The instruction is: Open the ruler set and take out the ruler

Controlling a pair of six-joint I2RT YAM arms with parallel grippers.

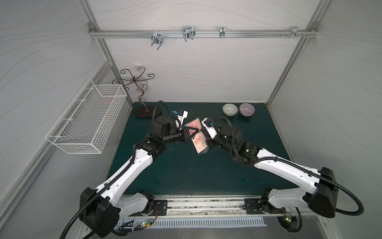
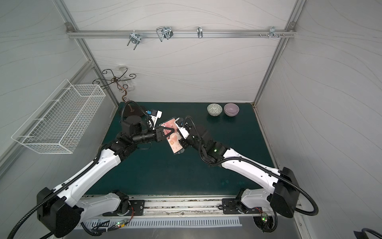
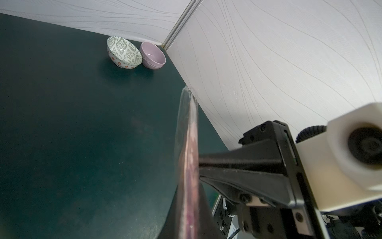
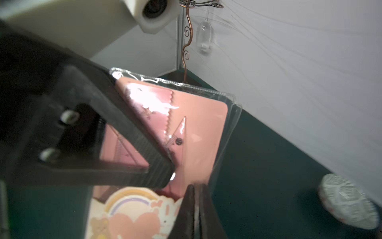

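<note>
The pink ruler set point(image 1: 198, 141) is held upright between the grippers in a clear sleeve, with triangle rulers and a rainbow-and-bunny card visible in the right wrist view. My left gripper point(image 1: 193, 132) is shut on it; in the left wrist view the set point(image 3: 189, 159) appears edge-on in front of its black fingers. My right gripper point(image 1: 206, 139) is at the set's right side, with its blurred fingertips at the edge of the clear sleeve in the right wrist view; how far they are open is hard to tell.
A patterned bowl point(image 1: 229, 109) and a purple bowl point(image 1: 246, 109) stand at the back right. A metal stand point(image 1: 148, 112) is at the back left, beside a white wire basket point(image 1: 85, 119) on the wall. The front of the table is clear.
</note>
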